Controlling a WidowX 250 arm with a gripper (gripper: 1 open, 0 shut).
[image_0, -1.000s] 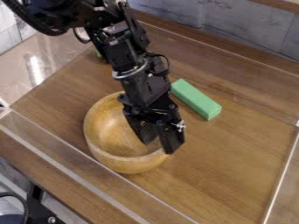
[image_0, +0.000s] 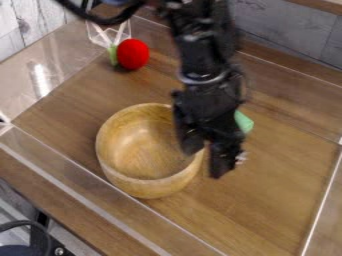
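Observation:
The black robot arm hangs from the top centre, blurred, with its gripper (image_0: 210, 152) low over the right side of a wooden bowl (image_0: 127, 156); whether it is open or shut is unclear. A green block (image_0: 243, 124) lies behind the arm, mostly hidden.
A red round object (image_0: 132, 54) and a small clear holder (image_0: 107, 30) stand at the back left. The wooden table (image_0: 287, 190) is clear at the right. A cable runs at the lower left corner.
The arm has swung slightly right, now covering much of the green block and uncovering the red object at the back left.

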